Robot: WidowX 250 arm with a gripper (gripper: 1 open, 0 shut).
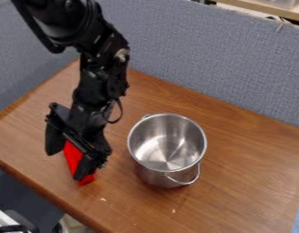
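My black gripper [74,146] hangs low over the left front of the wooden table, with a red object [81,171] between or just behind its fingers. The red object is largely hidden by the gripper, so whether the fingers hold it is unclear. A steel pot [167,150] with wire handles stands to the right of the gripper, apart from it.
The wooden table [237,182] has free room at the right and behind the pot. A grey padded partition [225,64] runs along the back and left. The table's front-left edge lies close to the gripper.
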